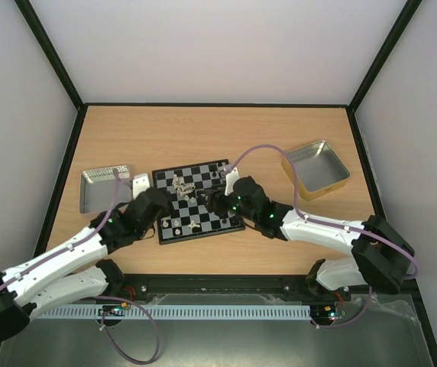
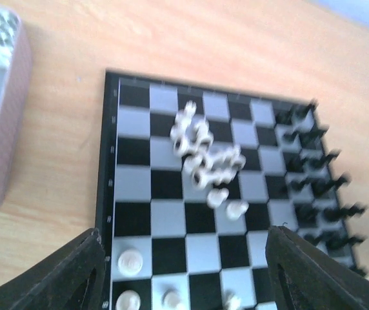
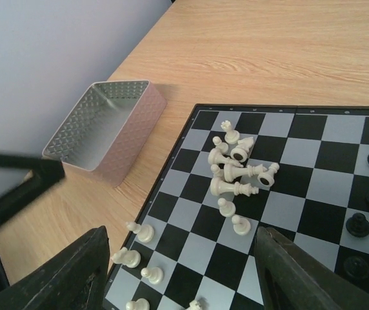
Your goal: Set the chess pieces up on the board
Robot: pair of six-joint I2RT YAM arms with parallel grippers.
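Observation:
The chessboard (image 1: 203, 233) has black pieces (image 3: 358, 225) standing along its right side. A cluster of white pieces (image 3: 233, 189), several lying, sits in the upper middle, with white pawns (image 2: 236, 208) standing just below it. More white pieces (image 3: 151, 274) stand along the lower left. My left gripper is above the board's left side, open, nothing seen between its fingers. My right gripper hangs over the board's right part, open and empty.
A pink-rimmed tray (image 1: 104, 206) sits left of the board. A yellow tray (image 1: 318, 168) lies at the back right. The table behind the board is clear.

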